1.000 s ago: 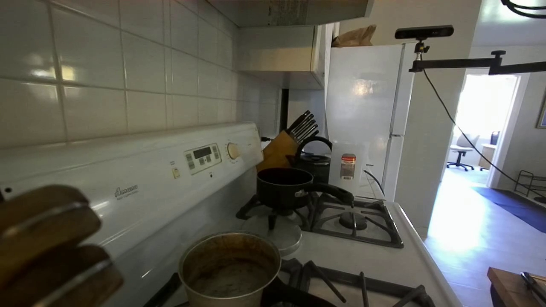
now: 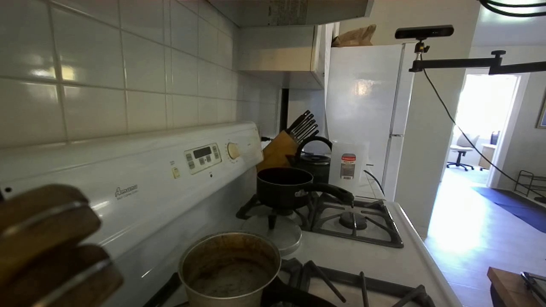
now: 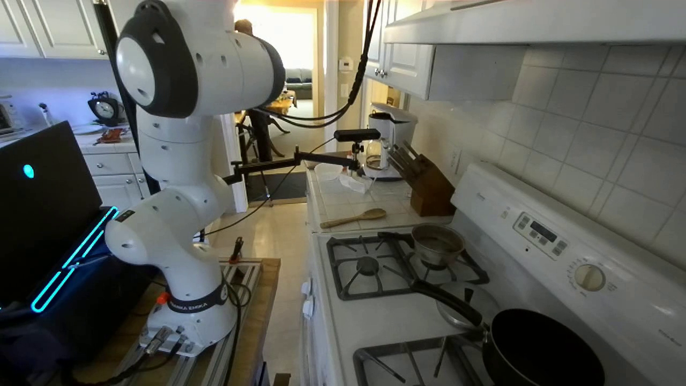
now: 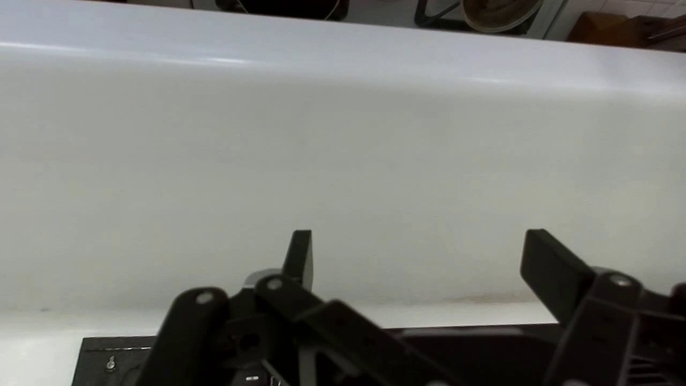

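In the wrist view my gripper is open, its two dark fingers far apart with nothing between them. A wide white panel [image 4: 386, 161] fills most of that view. Past its upper edge show parts of the black pot and the stained metal pot [image 4: 501, 14]. On the stove, the stained pot [image 2: 230, 271] and the black long-handled pot [image 2: 284, 186] rest on rear burners. A glass lid [image 2: 274, 235] lies between them. Exterior view 2 shows the white arm [image 3: 193, 161], but its gripper lies outside both exterior views.
A wooden knife block [image 3: 432, 186] and a wooden spoon [image 3: 357, 217] occupy the counter beyond the stove. Overhead juts a white hood [image 3: 534, 22]. A camera on a black bracket [image 3: 296, 161] reaches across behind the arm. Front burner grates [image 2: 353, 220] carry nothing.
The dark cables at the upper right of exterior view 1 have shifted a little left. Pots and lid have stayed put.
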